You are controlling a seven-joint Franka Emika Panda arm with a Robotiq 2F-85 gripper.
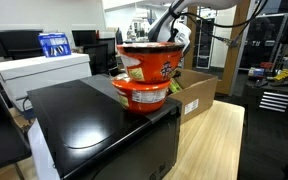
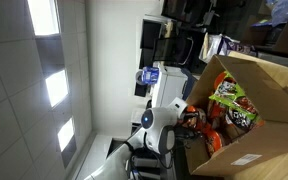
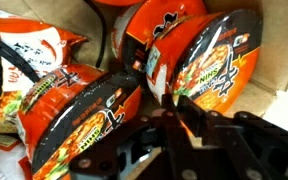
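Note:
In the wrist view, red instant-noodle bowls fill a cardboard box: one at the right (image 3: pixel 209 60), one at the lower left (image 3: pixel 79 120), and another partly hidden bowl (image 3: pixel 134 40) between them at the top. My gripper points down into the box, its dark fingertips overlapping the lower edge of the right bowl. How far apart the fingers stand is hard to make out, as is whether they touch the bowl. Exterior view 2 shows the white arm (image 2: pixel 156 118) reaching into the cardboard box (image 2: pixel 269 75).
Red-and-white packets (image 3: pixel 29 45) lie on the box's left side in the wrist view. Green-and-red packets (image 2: pixel 231 95) rest in the same box. Two stacked red bowls (image 1: pixel 147 75) stand on a black cabinet (image 1: pixel 74 115) in exterior view 1. Wooden tabletop (image 1: pixel 209 145) beside the box is clear.

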